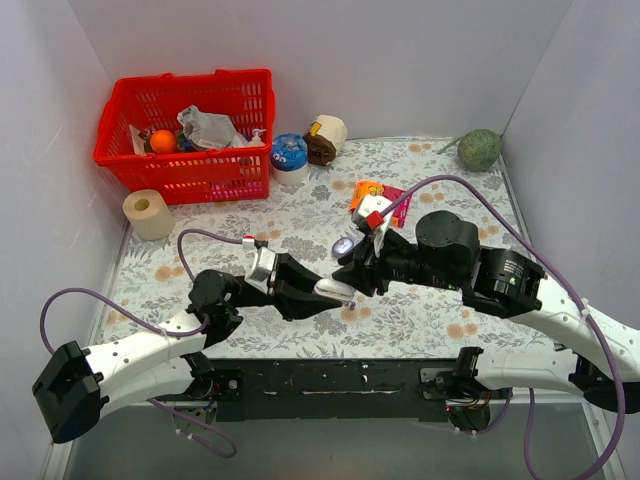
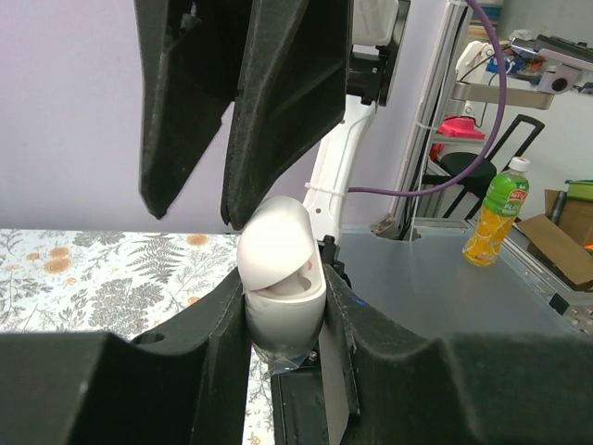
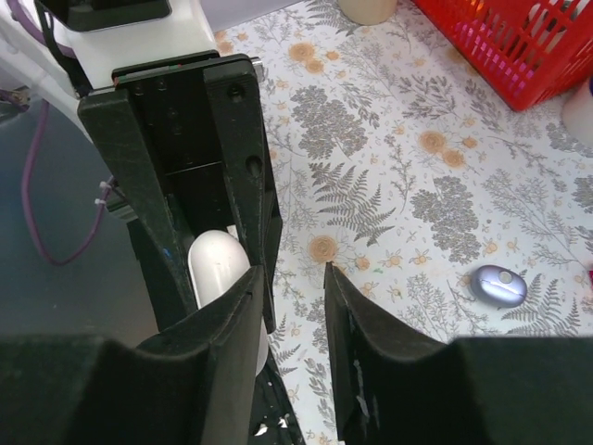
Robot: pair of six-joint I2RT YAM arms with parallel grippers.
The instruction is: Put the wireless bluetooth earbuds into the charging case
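The white charging case (image 1: pixel 334 289) is held off the table, with my left gripper shut on its lower half. In the left wrist view its lid (image 2: pixel 275 239) is tilted down over the body (image 2: pixel 285 320), leaving a narrow gap at one side. My right gripper has its fingers apart, nothing between them. One right fingertip (image 2: pixel 239 211) is at the top of the lid and seems to touch it. The other hangs beside it, clear of the case. Whether earbuds sit inside the case cannot be made out.
A silver mouse-like object (image 3: pixel 498 286) lies on the flowered tablecloth just behind the grippers. Farther back are an orange packet (image 1: pixel 364 190), a blue-topped roll (image 1: pixel 290 155) and a red basket (image 1: pixel 180 185). The cloth at front right is clear.
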